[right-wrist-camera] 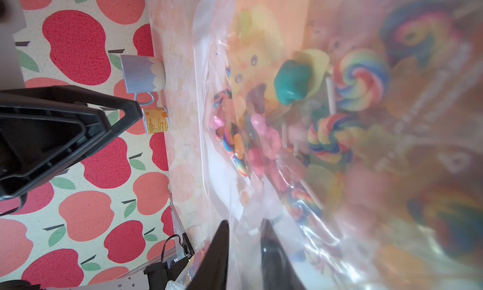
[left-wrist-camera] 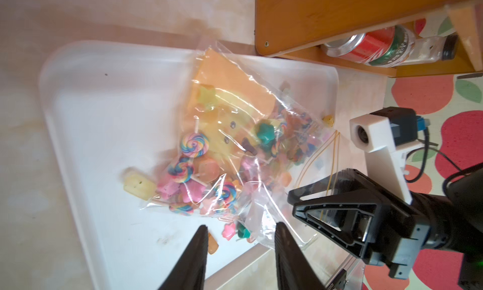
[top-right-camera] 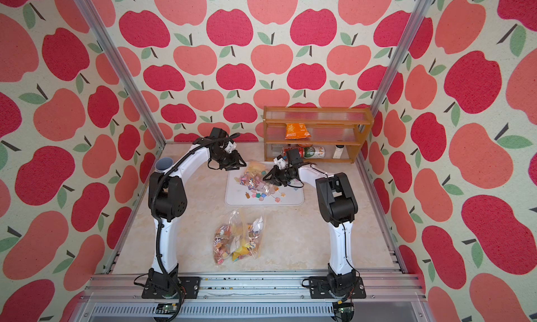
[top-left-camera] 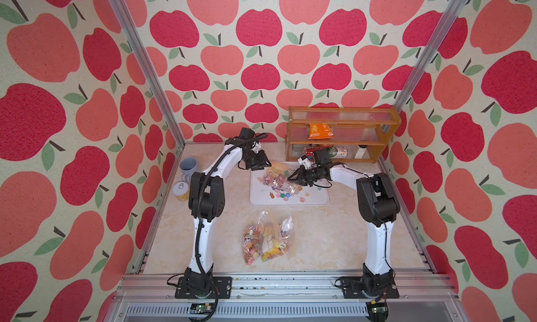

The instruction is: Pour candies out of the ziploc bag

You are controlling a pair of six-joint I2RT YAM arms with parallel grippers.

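The clear ziploc bag of lollipops and small candies lies on the white tray, with loose candies around it. My left gripper hangs above the tray's back-left part, its fingers apart over the bag's near side in the left wrist view. My right gripper is low at the bag's right end, fingers apart; in the right wrist view one finger shows through clear plastic. Whether plastic lies between its fingers is unclear.
A wooden shelf with snacks and cans stands behind the tray. A mug and can are at left. More bags of candy lie at the front. Table space at the front right is clear.
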